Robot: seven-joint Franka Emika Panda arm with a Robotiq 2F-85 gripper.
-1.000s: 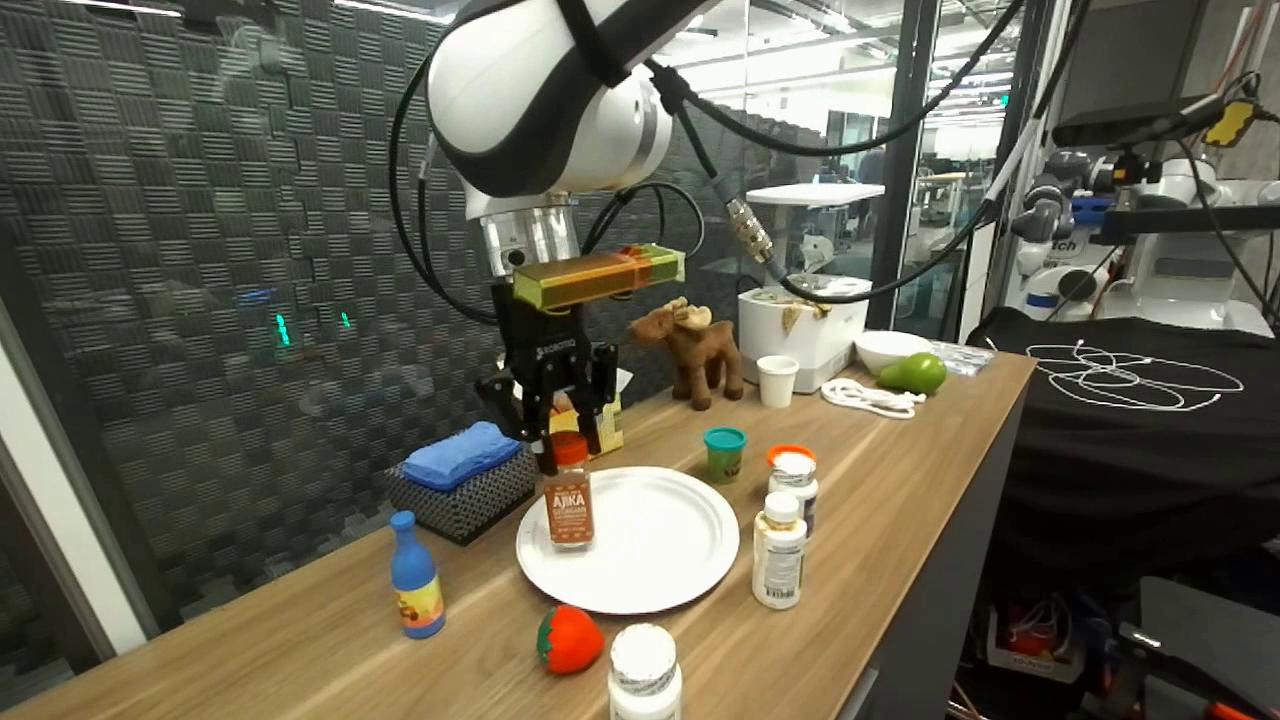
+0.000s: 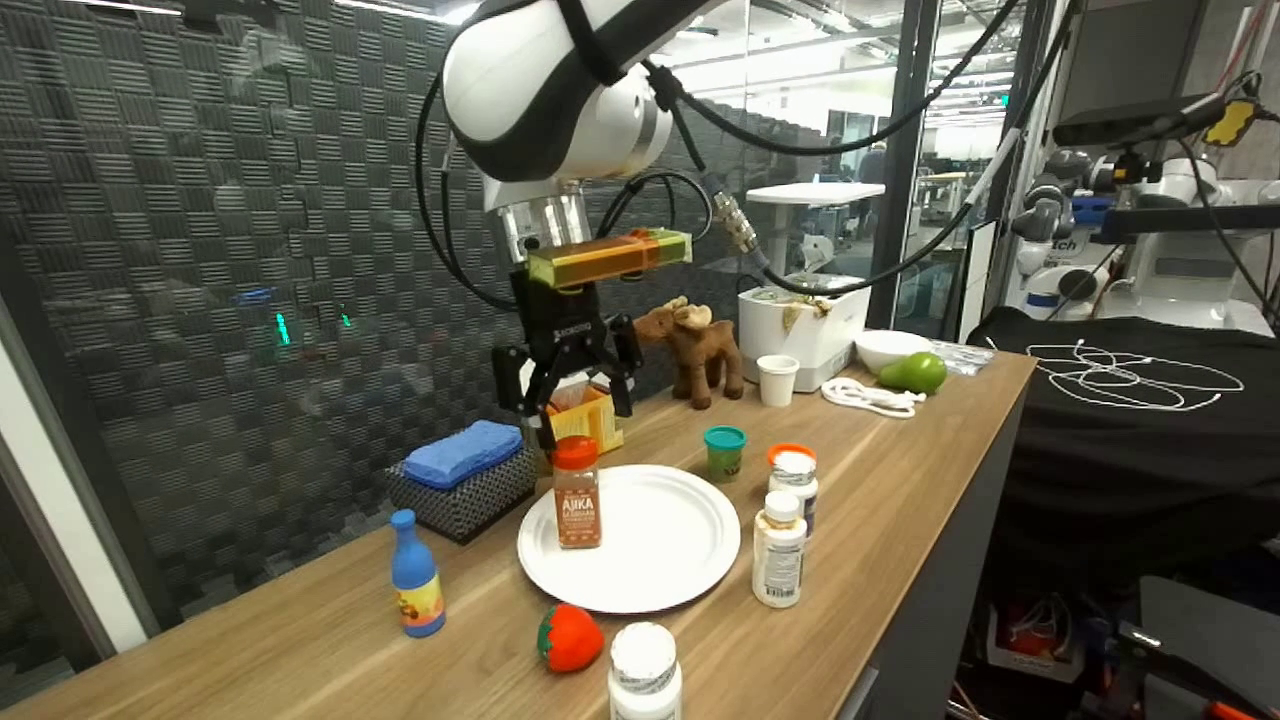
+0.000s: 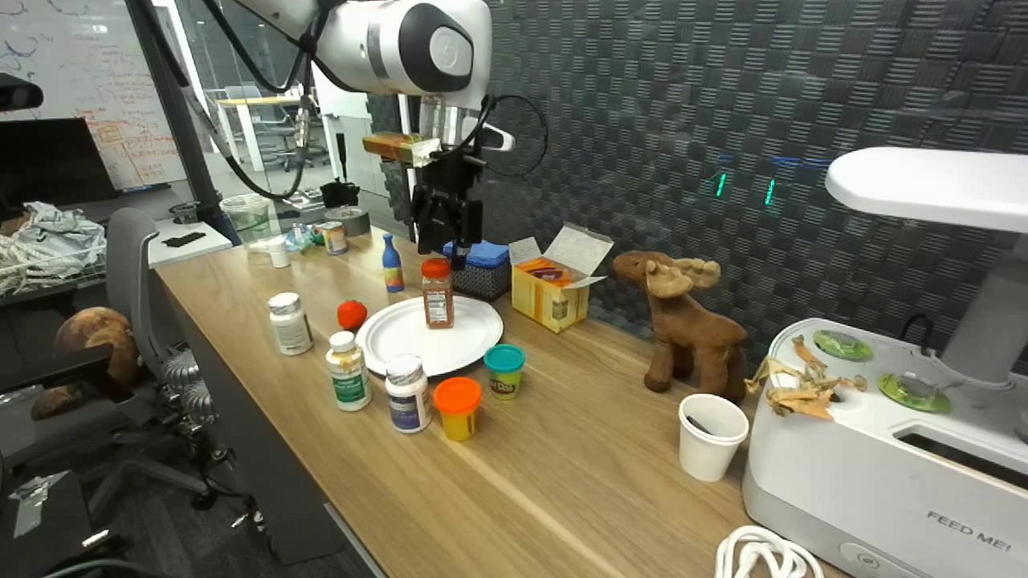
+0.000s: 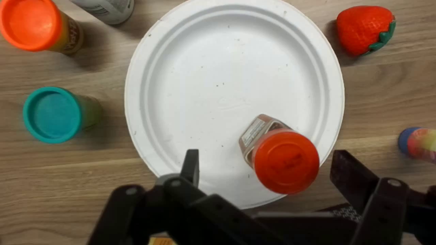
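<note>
A spice jar (image 2: 578, 498) with a red lid and an "AJIKA" label stands upright on a white paper plate (image 2: 666, 528), toward its wall-side edge. My gripper (image 2: 585, 414) hangs just above and behind the jar, pointing down. In the wrist view the jar's red lid (image 4: 286, 161) shows between the fingers, with a wide gap on the left and a smaller one on the right. Neither finger (image 4: 190, 167) touches it there. The fingers stand open and hold nothing. From the other side, exterior view 2 also shows the jar (image 3: 438, 300) below the fingertips.
Around the plate are a toy strawberry (image 2: 570, 637), a blue bottle (image 2: 416, 578), several white pill bottles (image 2: 780, 552) and Play-Doh tubs (image 3: 503, 370). Near the wall stand a dark basket with a blue cloth (image 2: 465, 454), a yellow box (image 3: 551, 297) and a toy moose (image 3: 689, 323).
My gripper has risen and shifted slightly right, and its fingers have spread apart. The jar, between the fingers before, now stands free on the plate, slightly right and more upright.
</note>
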